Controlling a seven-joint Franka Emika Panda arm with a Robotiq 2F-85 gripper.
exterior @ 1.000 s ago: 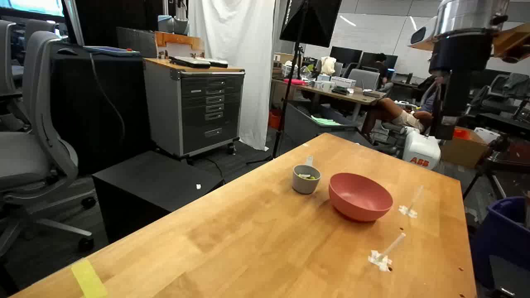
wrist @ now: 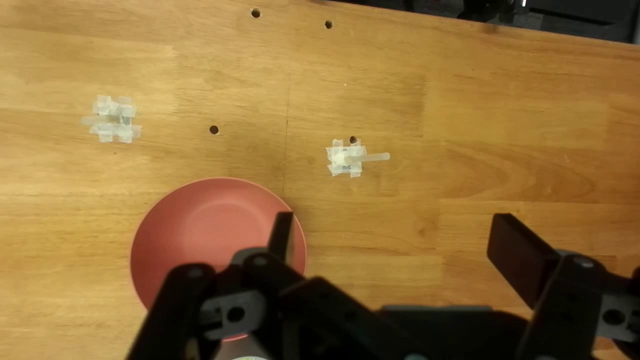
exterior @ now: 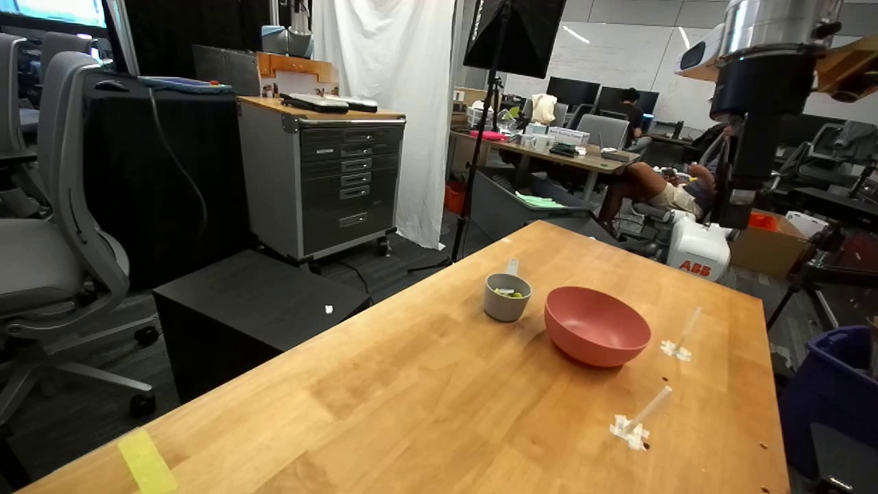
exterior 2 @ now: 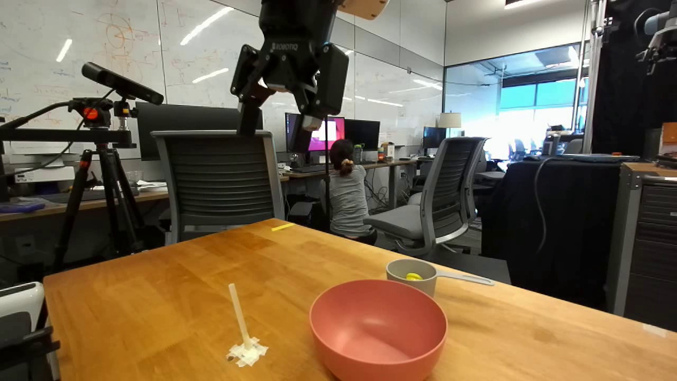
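A red bowl (exterior: 597,325) rests upright on the wooden table, and its inside looks empty in exterior view 2. Beside it stands a grey measuring cup (exterior: 506,304) with small yellowish bits in it; its handle points away from the bowl. My gripper (exterior 2: 279,127) hangs high above the table, fingers spread wide with nothing between them. Seen from the wrist, the left finger (wrist: 280,237) overlaps the right side of the bowl (wrist: 210,222), while the right finger (wrist: 522,258) is over bare wood. The gripper hides most of the cup in that view.
Two thin translucent sticks stand taped to the table, one stick (exterior: 652,407) nearer and the other stick (exterior: 691,325) farther in exterior view 1. A yellow tape strip (exterior: 148,462) marks one end. Much of the tabletop (exterior: 370,395) is clear.
The gripper is almost where it was, with only a very slight shift. Bowl and cup have not moved.
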